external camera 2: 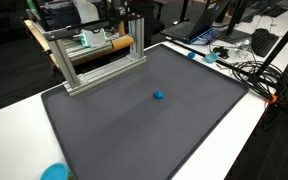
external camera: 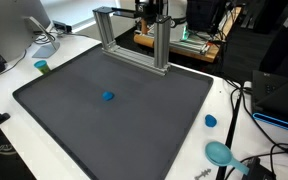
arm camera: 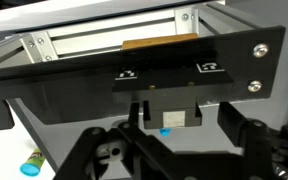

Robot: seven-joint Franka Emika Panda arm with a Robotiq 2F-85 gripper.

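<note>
In the wrist view my gripper stands open, its dark fingers (arm camera: 132,118) on either side of a small greyish block (arm camera: 173,98). Gaps show between the block and the fingers. This block sits against the front of a black crossbar (arm camera: 64,78) that carries two white printed marks. In exterior view 1 the arm is mostly cut off at the top edge, above the metal frame (external camera: 162,52). A small blue piece (external camera: 108,96) lies on the dark mat (external camera: 124,130) and also shows beyond the block in the wrist view.
A teal-topped container (external camera: 42,67) stands off the mat's left corner. On the white table to the right are a blue round piece (external camera: 211,121) and a teal ladle-shaped item (external camera: 221,155). Cables (external camera 2: 252,72) lie off the mat's far end. Most of the mat is clear.
</note>
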